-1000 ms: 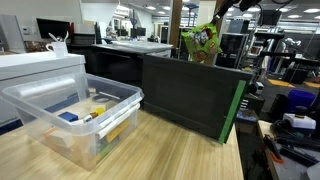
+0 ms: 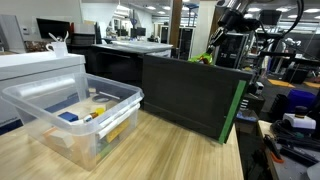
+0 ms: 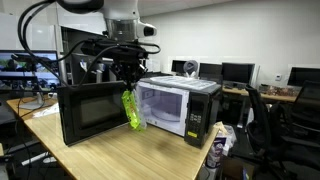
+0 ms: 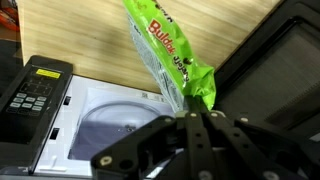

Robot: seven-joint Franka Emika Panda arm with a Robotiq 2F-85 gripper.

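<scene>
A green and white bag (image 3: pixel 131 108) with red lettering printed on it hangs from my gripper (image 3: pixel 128 86). The wrist view shows the bag (image 4: pixel 172 50) gathered at the fingertips, and the gripper is shut on its edge. In exterior view 1 only the top of the bag (image 2: pixel 207 57) shows above a dark panel (image 2: pixel 190 95), with the gripper (image 2: pixel 216 40) over it; the rest is hidden. In exterior view 2 the bag hangs above the wooden table, in front of an open black microwave with a white interior.
A clear plastic bin (image 2: pixel 80 115) with several small items stands on the table (image 2: pixel 165 150). The dark panel (image 3: pixel 90 112) is beside the white interior in exterior view 2. Bare tabletop (image 3: pixel 135 153) lies in front of both.
My gripper has moved down with the bag in it. Most of the bag, earlier visible above the dark panel, is now behind it. The bin has not moved.
</scene>
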